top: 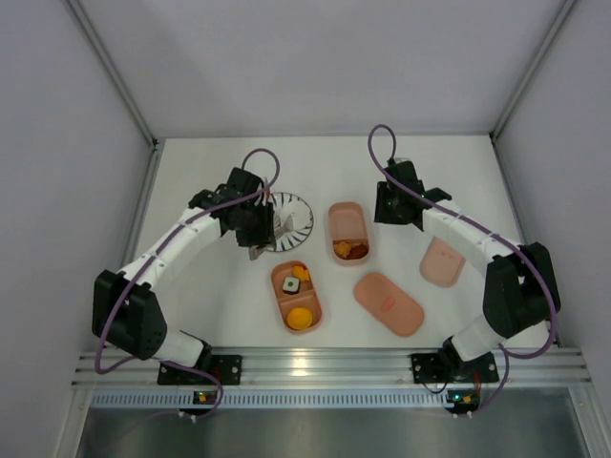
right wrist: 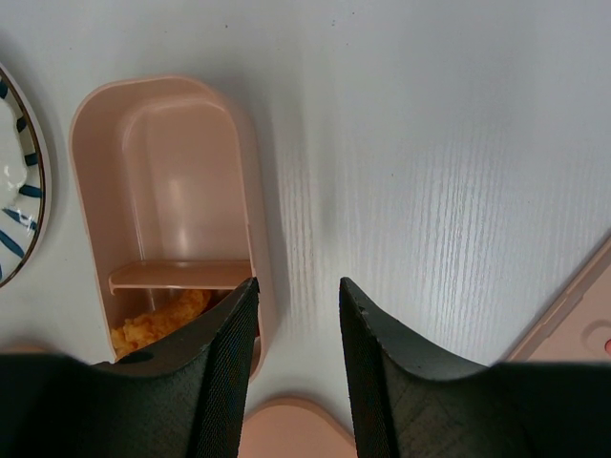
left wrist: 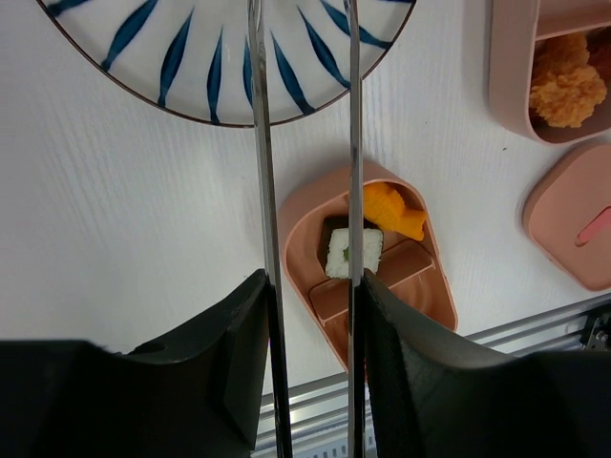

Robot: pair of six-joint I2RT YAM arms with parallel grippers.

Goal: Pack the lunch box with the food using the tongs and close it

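My left gripper is shut on metal tongs (left wrist: pixel 356 191); their two long arms run forward, a gap between them, over the striped plate (left wrist: pixel 207 57). The tong tips are out of the left wrist view. A pink lunch box (top: pixel 280 296) in front of the plate holds orange pieces (left wrist: pixel 389 207), a white square piece (left wrist: pixel 339 256) with dark sides, and a yellow round piece (top: pixel 299 318). A second pink lunch box (right wrist: pixel 186 181) has fried pieces (right wrist: pixel 162 320) in its near compartment; the far one is empty. My right gripper stands open beside it, holding nothing.
A pink lid (top: pixel 389 305) lies front right of the boxes, and another lid (top: pixel 442 262) sits farther right beneath the right arm. Part of a pale white item (right wrist: pixel 11 162) shows on the plate. The table's far side is clear.
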